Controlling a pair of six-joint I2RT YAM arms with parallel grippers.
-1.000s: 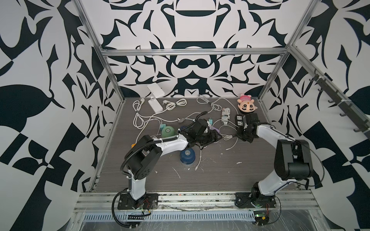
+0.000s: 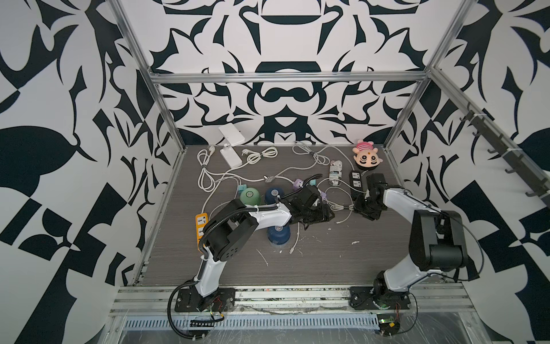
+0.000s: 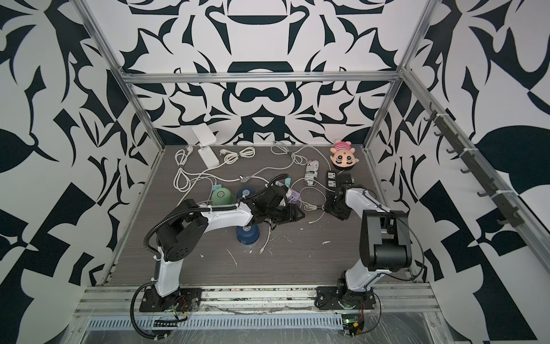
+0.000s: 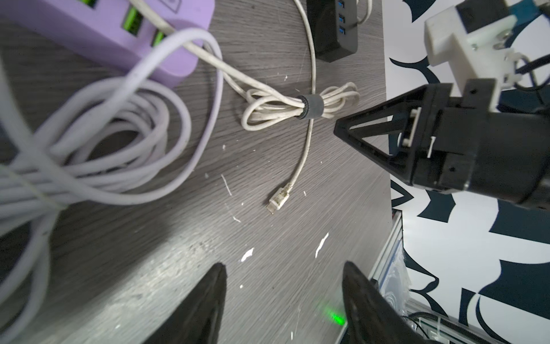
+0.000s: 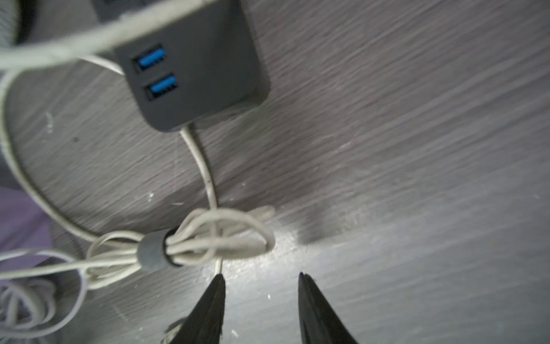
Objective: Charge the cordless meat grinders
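Note:
Three round grinder bodies stand on the table: a green one (image 2: 249, 196), a blue one (image 2: 273, 194) partly covered by my left arm, and a front blue one (image 2: 279, 234). In the left wrist view, a pale USB cable's plug (image 4: 279, 199) lies on the bare table, ahead of my left gripper, whose fingers stand apart with nothing between them. The cable's strapped bundle (image 4: 338, 98) lies beside the tips of my right arm. My right gripper is open and empty, the bundle (image 5: 220, 235) just beyond its fingertips.
A black power strip (image 5: 194, 68) with blue USB ports and a purple strip (image 4: 177, 57) lie close by. Coiled white cable (image 4: 114, 143) crowds the left. A doll (image 2: 366, 154) sits back right. The front of the table is mostly clear.
My left arm has shifted to the right and slightly toward the front. The right arm drew back to the right. The pale cable's bundle and free end have shifted slightly.

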